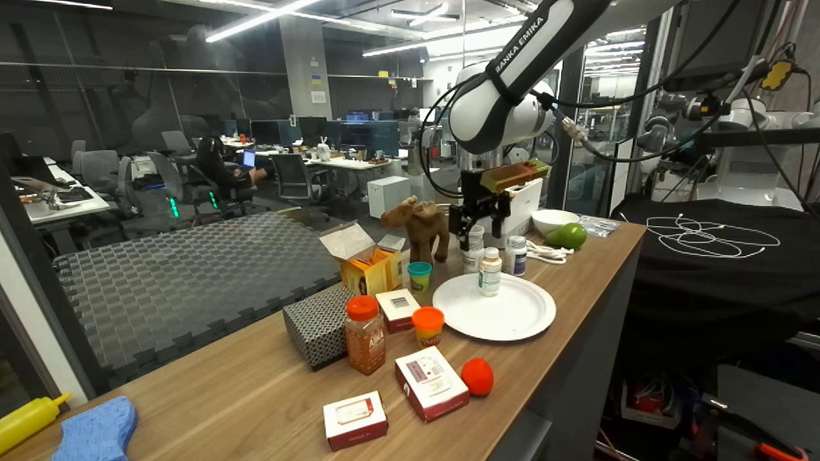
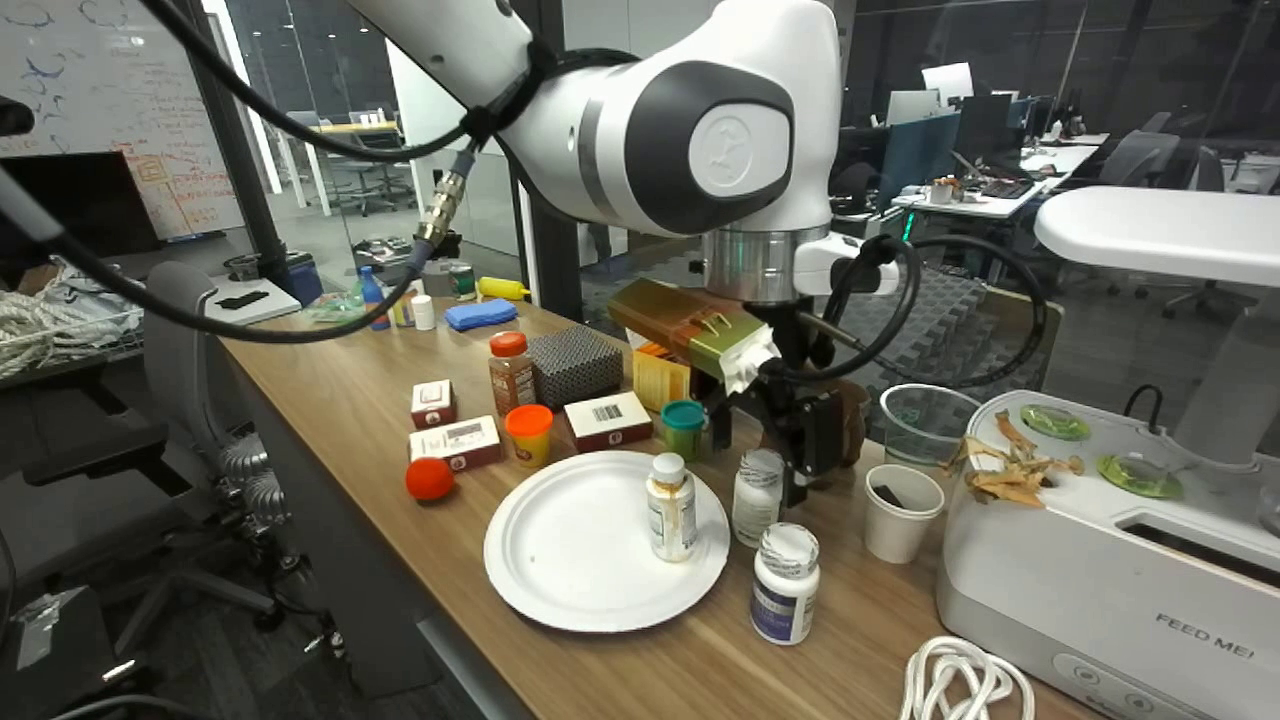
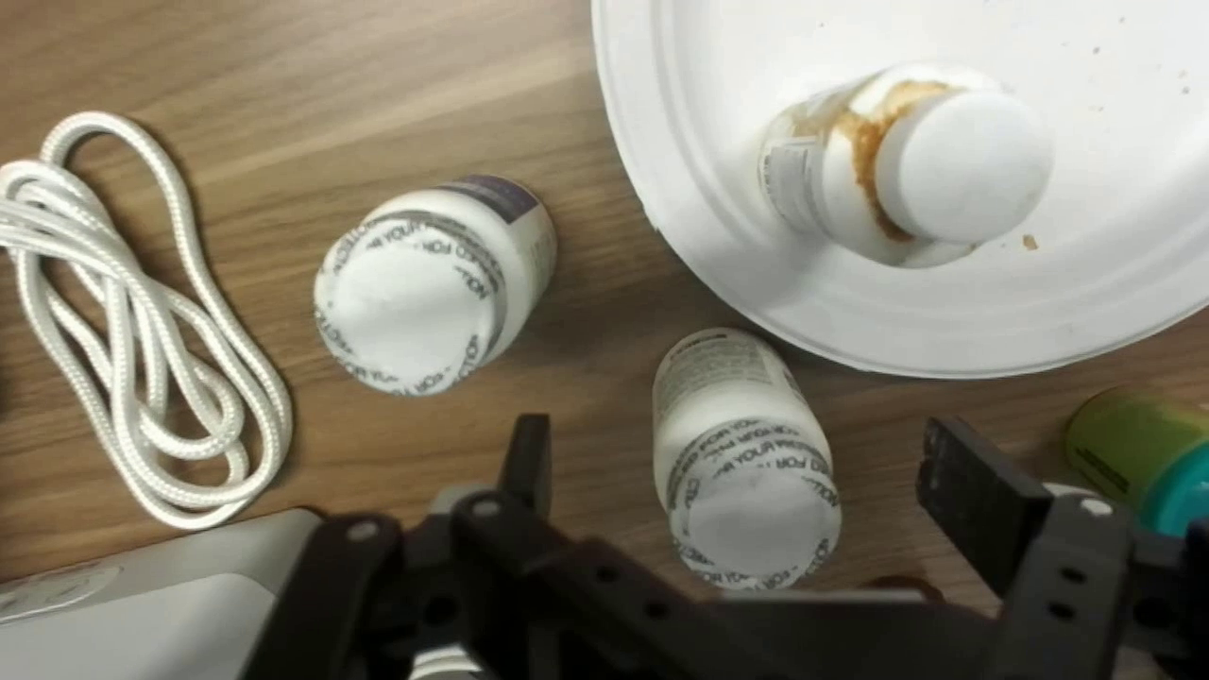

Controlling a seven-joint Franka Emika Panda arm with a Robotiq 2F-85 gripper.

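Observation:
My gripper is open, its dark fingers apart on either side of a white bottle in the wrist view. This bottle stands on the table near the plate's edge, with nothing gripped. A second white bottle with a purple label stands off to the left there. On the white plate stands a third bottle, stained brown below its cap. From the first exterior view, the gripper hangs over the back of the table, partly in front of the nearer bottle's top.
A white machine, a paper cup and a coiled white cord lie near the bottles. Beside the plate are a teal-lidded tub, an orange-lidded tub and several boxes. A brown plush animal stands behind.

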